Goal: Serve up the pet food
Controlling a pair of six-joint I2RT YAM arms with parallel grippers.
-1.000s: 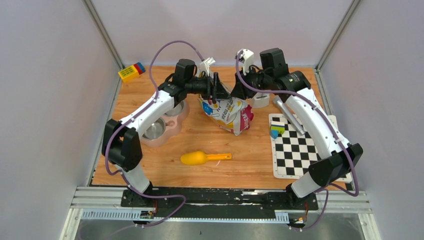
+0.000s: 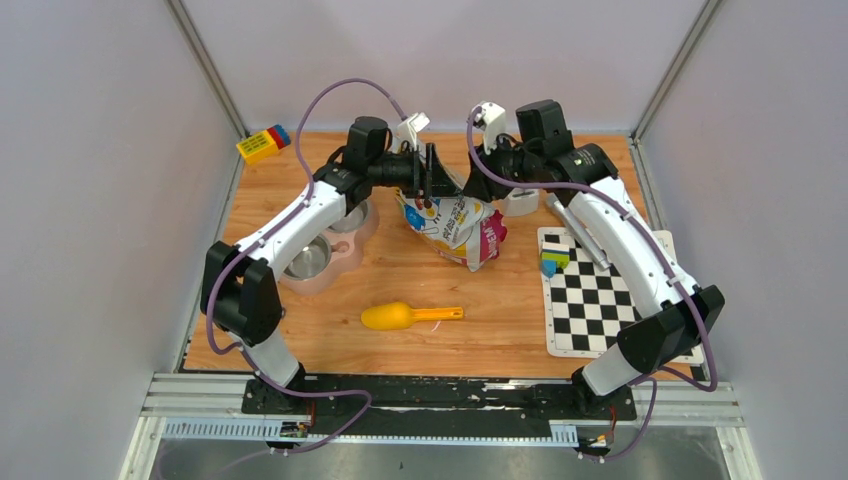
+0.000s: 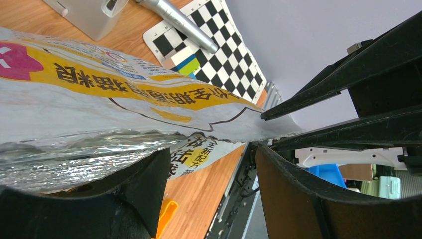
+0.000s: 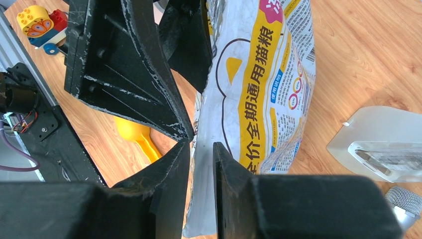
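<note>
A pet food bag (image 2: pixel 455 225) stands at the table's middle, partly hidden by both arms. In the left wrist view, its upper edge runs across as a white and yellow flap (image 3: pixel 149 107) with silvery lining below. My left gripper is open at the bag's mouth, its fingertips well apart. My right gripper is part open, with the edge of the bag (image 4: pixel 259 94) between its fingers and a gap around it. A yellow scoop (image 2: pixel 400 316) lies in front of the bag. Left of it sits a pink holder (image 2: pixel 345 262) with metal bowls (image 2: pixel 309 260).
A clear white container (image 4: pixel 378 144) stands right of the bag, beside a silver microphone (image 2: pixel 578 232). Toy blocks (image 2: pixel 555 256) rest on the checkered board (image 2: pixel 590 310) at right; more blocks (image 2: pixel 262 145) lie far left. The table's front middle is free around the scoop.
Over the last second my right gripper has shifted very slightly at the bag's top. The left arm, bag, scoop and bowls look nearly unmoved.
</note>
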